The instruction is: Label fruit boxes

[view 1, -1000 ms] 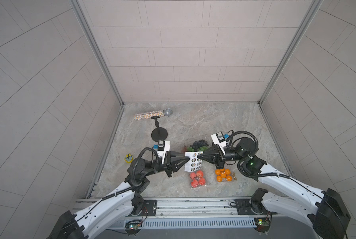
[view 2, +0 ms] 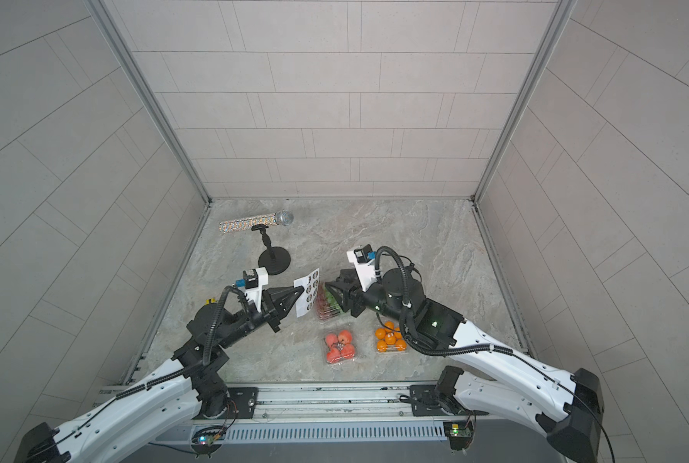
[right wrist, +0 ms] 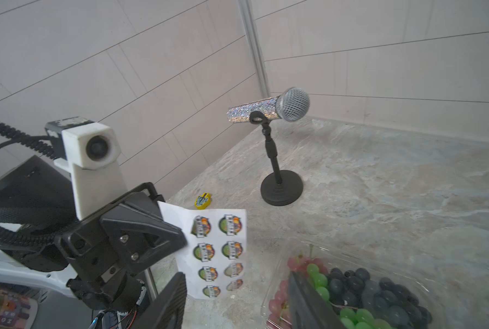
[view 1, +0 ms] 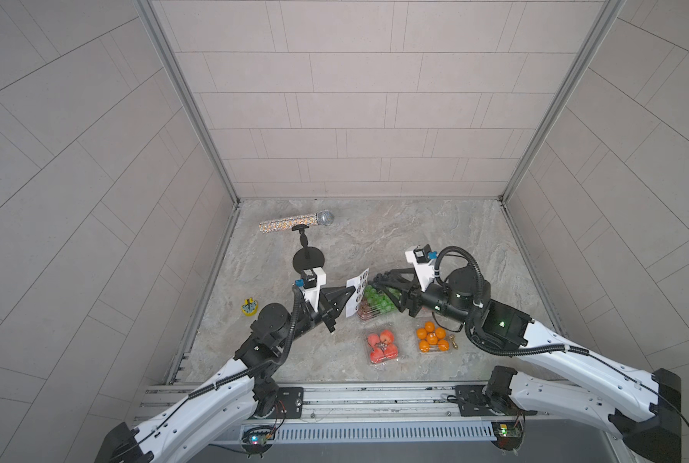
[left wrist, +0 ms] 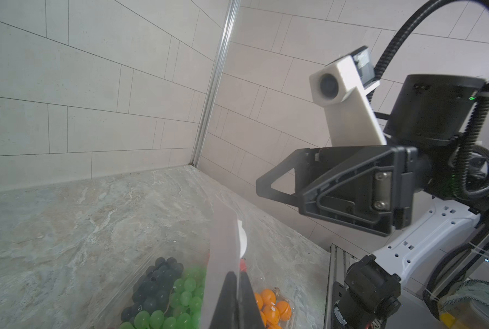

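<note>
A white sheet of round stickers is gripped at its edge by my left gripper, which is shut on it; in the left wrist view the sheet stands nearly edge-on. Its two lower right labels look paler than the others. My right gripper is open, apart from the sheet, with nothing visible between its fingers. Below it on the table lies a clear box of grapes, partly hidden by the arms in the top views. In front are a box of red fruit and a box of orange fruit.
A glittering microphone on a black stand occupies the back left. A small yellow item sits at the left. The table's back right is clear.
My right gripper has moved off the sheet and opened. My left gripper has drawn a little to the left with the sheet, which has turned more edge-on and uncovers part of the grape box.
</note>
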